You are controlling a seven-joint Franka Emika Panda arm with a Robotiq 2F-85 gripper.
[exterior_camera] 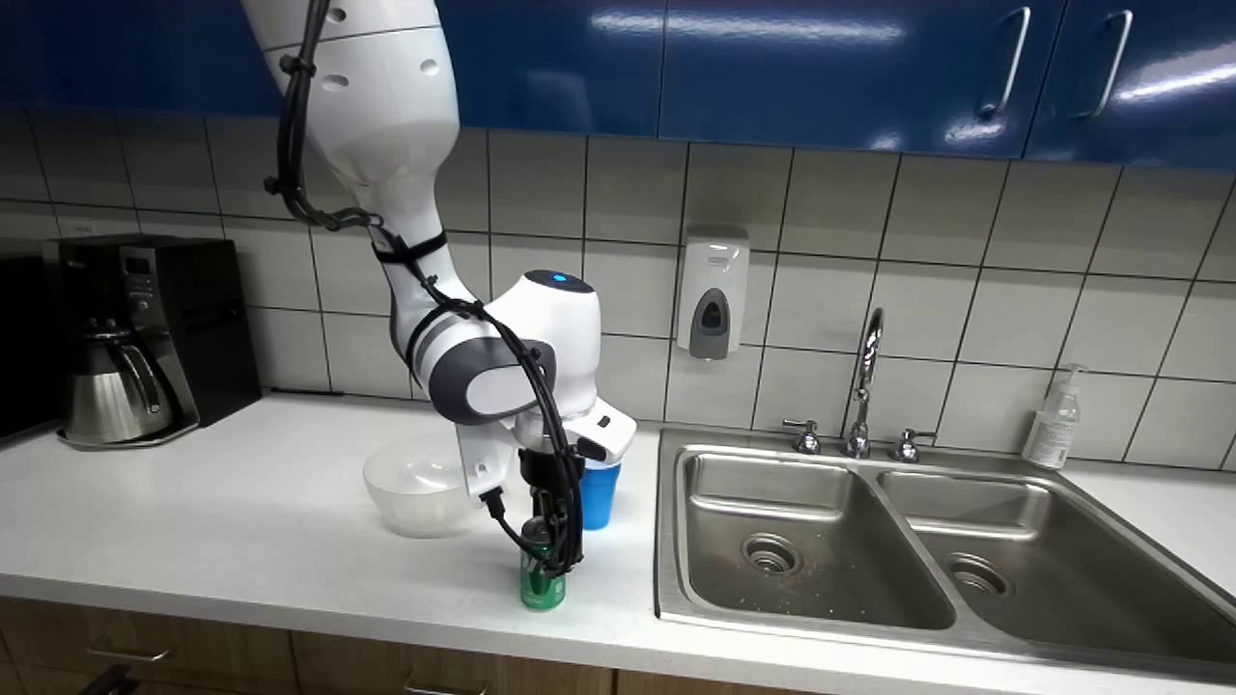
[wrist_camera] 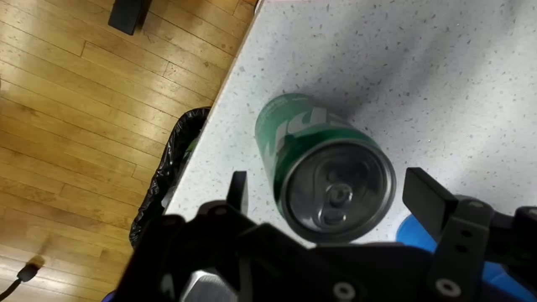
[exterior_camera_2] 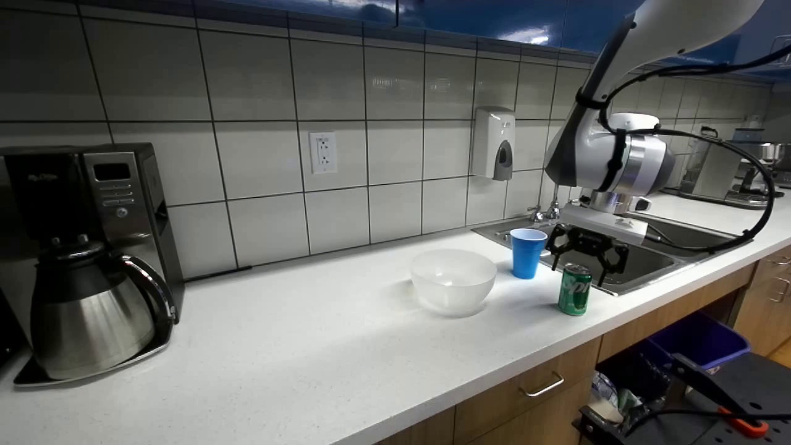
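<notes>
A green soda can (wrist_camera: 340,188) stands upright on the counter near its front edge; the wrist view shows its silver top with the pull tab. My gripper is open around the upper part of the can, with one finger on either side and visible gaps between them and the can. In the second exterior view the can (exterior_camera_2: 575,290) appears below and in front of the gripper's black fingers. Behind the gripper stands a blue cup (exterior_camera_2: 528,253). To the cup's left is a translucent white bowl (exterior_camera_2: 453,280), empty as far as shows.
The double sink (exterior_camera: 817,544) lies to the right of the can. A coffee maker (exterior_camera_2: 96,259) occupies the counter's far left, with free surface between it and the bowl. Beyond the front edge, a black-lined bin (wrist_camera: 168,171) stands below on the wooden floor.
</notes>
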